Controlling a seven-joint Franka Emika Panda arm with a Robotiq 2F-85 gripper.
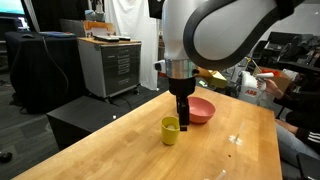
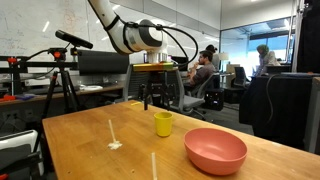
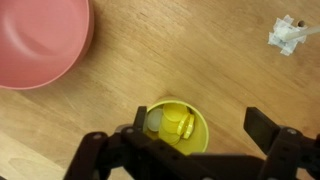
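Observation:
A yellow cup stands upright on the wooden table, under the arm. Looking down into the cup in the wrist view, I see yellow pieces and a paler round one inside; what they are is hard to tell. My gripper is open, its dark fingers spread to either side at the bottom of that view, with nothing held between them. From the second exterior view the gripper hangs near the cup, apart from it. A pinkish-red bowl sits on the table beside the cup, and it looks empty in the wrist view.
A white stick-like item on a small base and another thin white stick are on the table. Bare tabletop stretches along the near left side. A person sits in the background.

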